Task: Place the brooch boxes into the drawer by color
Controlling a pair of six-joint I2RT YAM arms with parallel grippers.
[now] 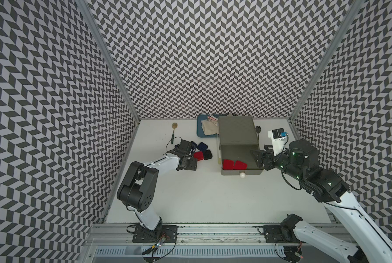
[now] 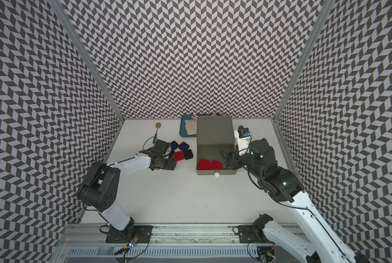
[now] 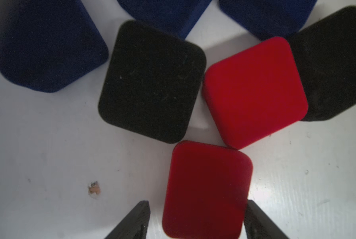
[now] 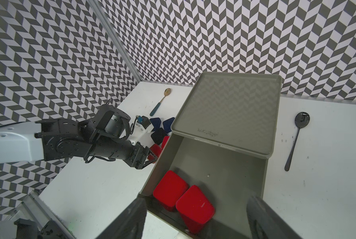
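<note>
My left gripper is low over a red brooch box (image 3: 207, 187), its fingers open, one on either side of it. A second red box (image 3: 255, 91) touches it, beside black boxes (image 3: 150, 79) and dark blue boxes (image 3: 46, 43). The grey drawer box (image 4: 237, 175) has two red boxes (image 4: 170, 187) (image 4: 194, 207) along its front. My right gripper hangs open above the drawer's front right, with nothing between its fingers.
A blue tray (image 1: 200, 127) with cloths stands behind the boxes. A gold spoon (image 4: 162, 99) lies at the back left, a black spoon (image 4: 295, 139) right of the drawer. The table's front is clear.
</note>
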